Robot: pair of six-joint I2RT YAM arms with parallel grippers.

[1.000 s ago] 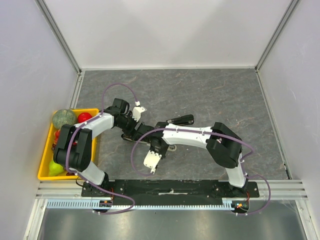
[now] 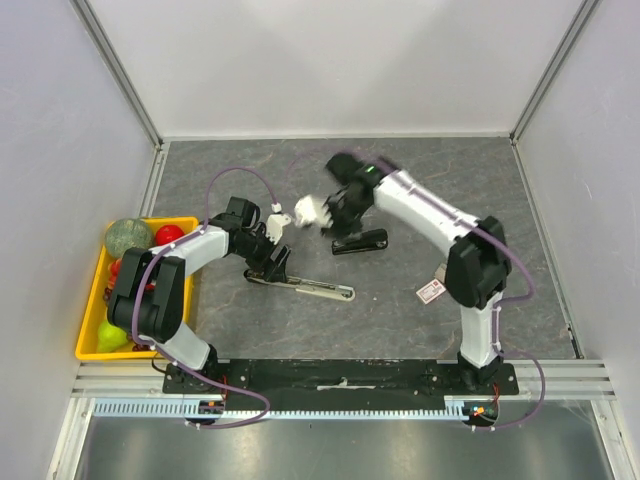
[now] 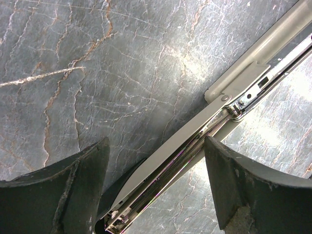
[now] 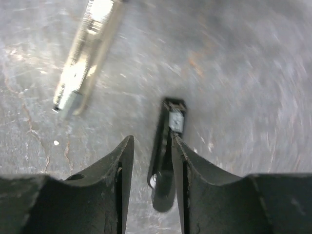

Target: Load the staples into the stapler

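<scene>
The stapler (image 2: 320,290) lies opened out at centre-left, its spring channel and long rail exposed in the left wrist view (image 3: 170,161). My left gripper is open over its hinge end, fingers either side of it. A second dark stapler-like piece (image 2: 360,243) lies behind it, seen blurred in the right wrist view (image 4: 163,190). My right gripper is above that piece, fingers apart with nothing seen held; the arm is blurred in the top view. A small card box (image 2: 430,291), possibly staples, lies at the right.
A yellow bin (image 2: 90,340) of toy fruit stands at the left edge. The back and front right of the grey table are clear. White walls bound the sides and back.
My right arm has swung up and back from the opened stapler to above the dark piece, uncovering the stapler and the card box. My left arm has not visibly moved.
</scene>
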